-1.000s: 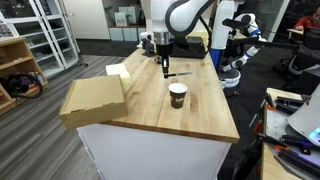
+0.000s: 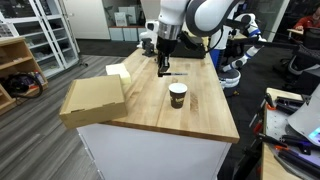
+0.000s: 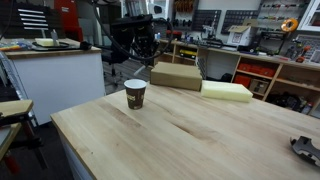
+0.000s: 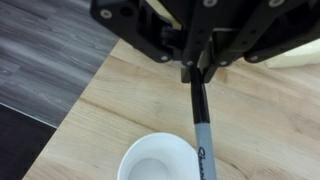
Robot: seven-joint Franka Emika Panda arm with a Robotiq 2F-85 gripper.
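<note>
A marker with a black end and grey barrel is gripped by my gripper, which is shut on its black end. In exterior view 1 the marker juts out sideways from the gripper, above the table. A paper cup stands upright on the wooden table, just in front of and below the marker. From the wrist, the open white mouth of the cup shows beside the marker's barrel, not under it. In exterior view 2 the brown-patterned cup stands near the table's edge.
A cardboard box sits at the table's left edge, with a pale yellow block behind it. A dark object lies at the table's right side in exterior view 2. Much of the wooden tabletop is bare.
The arm's upper part has shifted in exterior view 1, and the gripper and marker have moved slightly left, with the marker still held. Cup and box have stayed put.
</note>
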